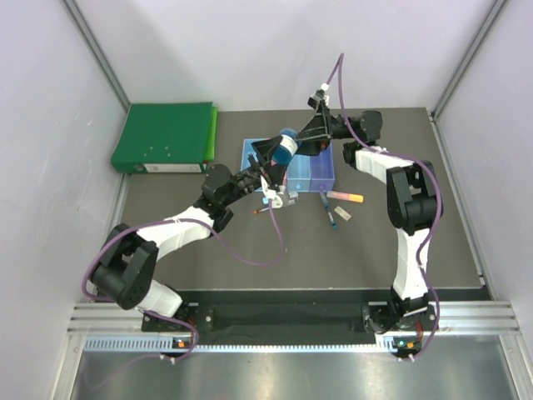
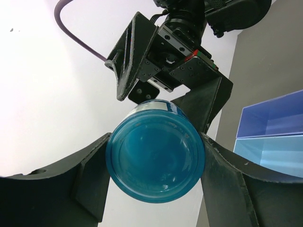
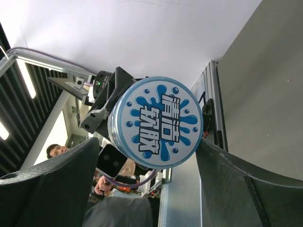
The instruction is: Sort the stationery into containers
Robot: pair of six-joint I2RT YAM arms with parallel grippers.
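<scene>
A short blue cylindrical can [image 1: 286,146] with a white band is held up over the divided box [image 1: 322,172] in the top view. My left gripper [image 1: 275,157] is shut on it. The can's blue end [image 2: 156,156] fills the space between the left fingers in the left wrist view. Opposite, my right gripper [image 1: 310,137] reaches in from the right, its fingers parted around the can's other end. The white printed lid [image 3: 158,123] shows between those fingers in the right wrist view, with a gap at the left finger.
Pens lie in front of the box, among them a blue one [image 1: 330,212], an orange-ended marker [image 1: 345,197] and a small pale eraser [image 1: 342,213]. A green binder [image 1: 162,133] occupies the back left. The front table is otherwise clear.
</scene>
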